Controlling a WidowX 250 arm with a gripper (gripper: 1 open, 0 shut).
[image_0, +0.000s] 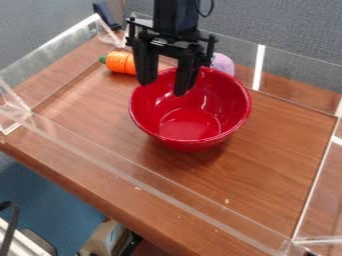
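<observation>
My black gripper (166, 80) hangs from the top centre, its two fingers apart and reaching down over the back of a red bowl (190, 122). Nothing shows between the fingertips. An orange carrot (122, 63) with a green top lies behind the gripper on the left, and a pale purple object (222, 63) is partly hidden behind the gripper on the right.
The wooden table (160, 190) has clear room in front and at the sides of the bowl. Clear plastic walls edge it on the left, right and back, and a grey padded panel (294, 40) stands behind.
</observation>
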